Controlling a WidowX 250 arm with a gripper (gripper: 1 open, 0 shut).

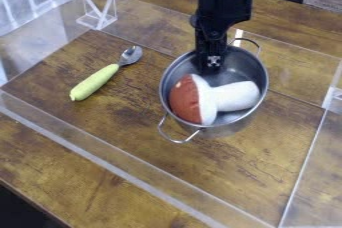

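A steel pot (pixel 241 120) with two wire handles stands right of centre, holding a red-and-white object (pixel 189 102) and a white cylindrical piece (pixel 235 94). The black gripper (pixel 211 56) reaches down from the top to the pot's back rim, inside or just over it. Its fingertips are small and dark, and whether anything is between them is hard to tell. A spoon with a pale green handle (pixel 96 81) lies on the wooden table left of the pot.
The wooden table (pixel 120 152) is clear at the front. Clear plastic panels or brackets stand at the back left and along the right edge (pixel 315 172).
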